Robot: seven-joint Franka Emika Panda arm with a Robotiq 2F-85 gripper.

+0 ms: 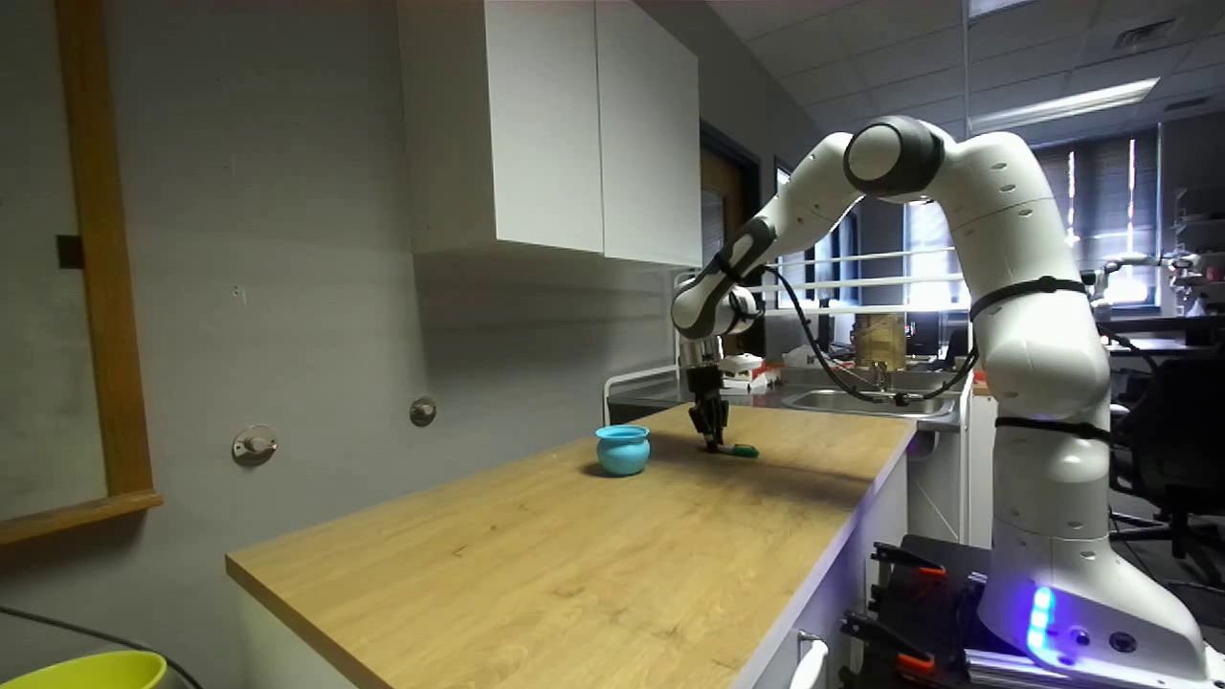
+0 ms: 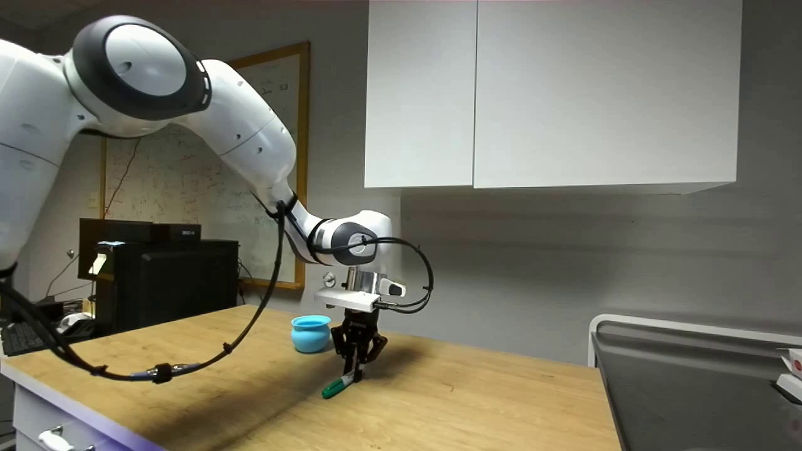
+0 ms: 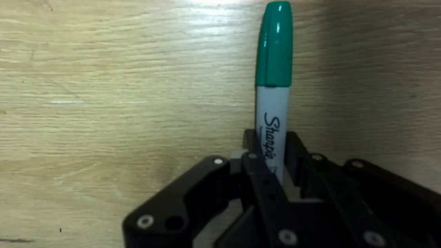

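Observation:
A Sharpie marker with a green cap and a pale grey barrel lies along the wooden counter. My gripper points down and is shut on its barrel, a black finger on either side. The green cap sticks out beyond the fingers. Exterior view 2 has the same marker at counter level beneath the gripper. The barrel's far end is hidden by the gripper in the wrist view. A turquoise pot stands upright a short way to the left of the gripper in exterior view 1.
Bare wooden counter stretches toward the front left in exterior view 1. White wall cabinets overhang its back side. Beyond the far end are a sink and a dark worktop. A cable hangs from the arm.

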